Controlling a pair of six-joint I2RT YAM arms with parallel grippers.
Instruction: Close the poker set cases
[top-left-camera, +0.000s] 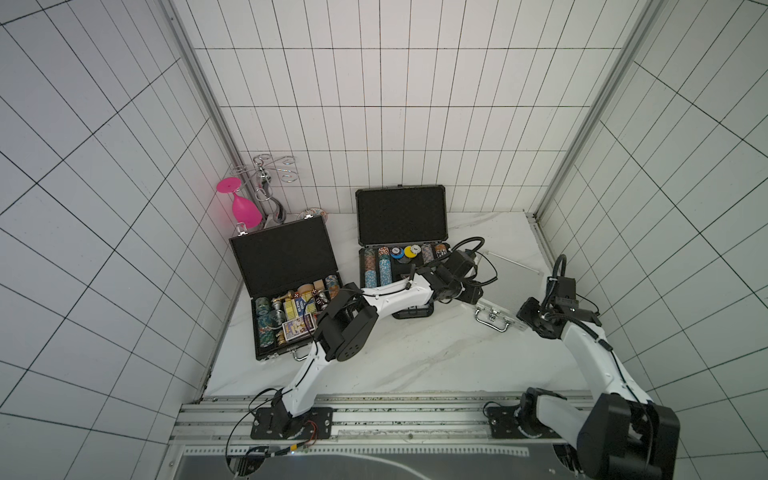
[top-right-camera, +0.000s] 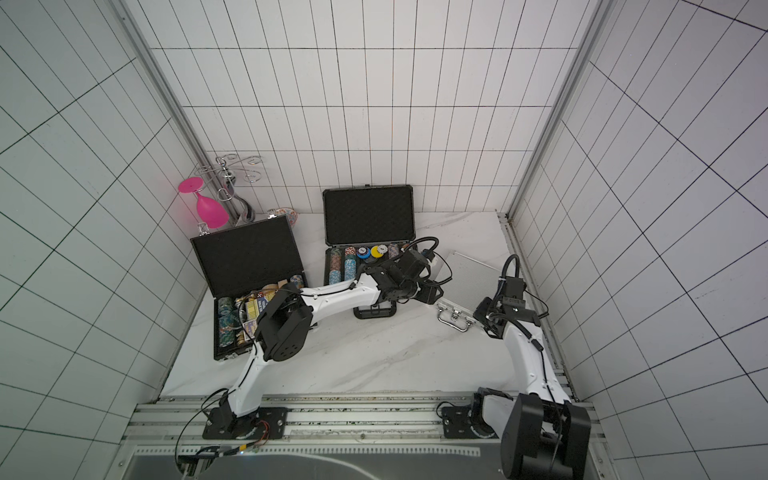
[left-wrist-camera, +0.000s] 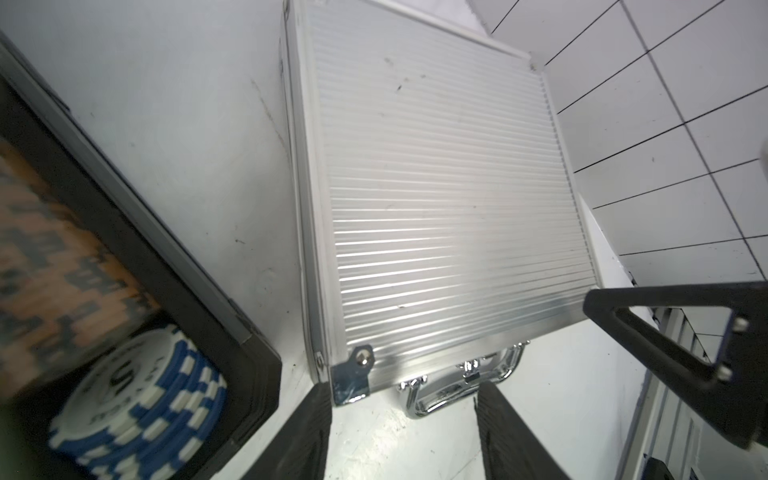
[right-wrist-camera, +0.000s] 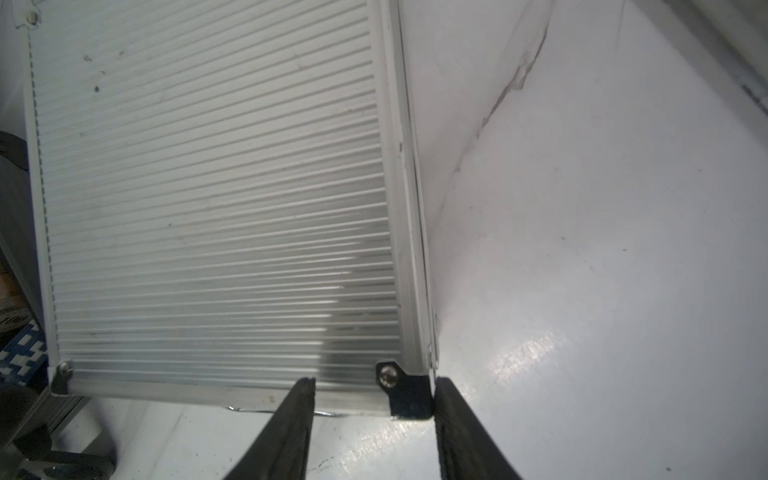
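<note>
A closed silver case (top-left-camera: 514, 274) lies flat at the right, its chrome handle (left-wrist-camera: 464, 380) facing the front. My left gripper stands at its front left corner, fingers apart with nothing clamped between them. At the front right corner is my right gripper, also open; one finger (right-wrist-camera: 448, 412) is close by the black corner fitting, contact unclear. A black poker case (top-left-camera: 401, 214) in the middle has its lid up, its chips partly hidden by my left arm. Farther left, another black case (top-left-camera: 285, 254) stands open, filled with chips and cards.
A pink hourglass-shaped object (top-left-camera: 245, 210) and a metal rack (top-left-camera: 268, 172) stand in the back left corner, behind the left case. The front middle of the white table (top-left-camera: 424, 360) is clear. Tiled walls close in both sides.
</note>
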